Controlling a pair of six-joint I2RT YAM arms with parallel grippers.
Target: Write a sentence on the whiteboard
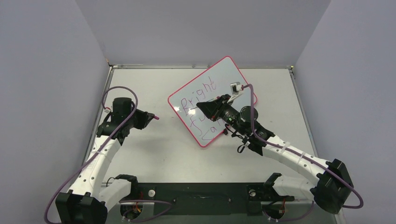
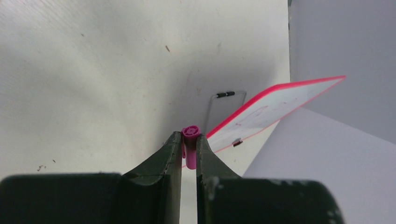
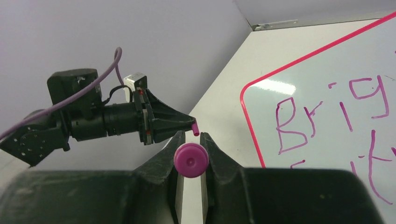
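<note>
The whiteboard, framed in pink-red, stands tilted and bears pink handwriting that includes "Bright"; below it, more letters are partly behind my right arm. A small pink marker cap is pinched in my left gripper, left of the board in the top view. My right gripper is in front of the board, shut on a marker whose pink rear end faces the right wrist camera. Its writing tip is hidden, and I cannot tell whether it touches the board.
Bare white tabletop lies around the board. A wire stand supports the board from behind. Grey walls close in the sides and back.
</note>
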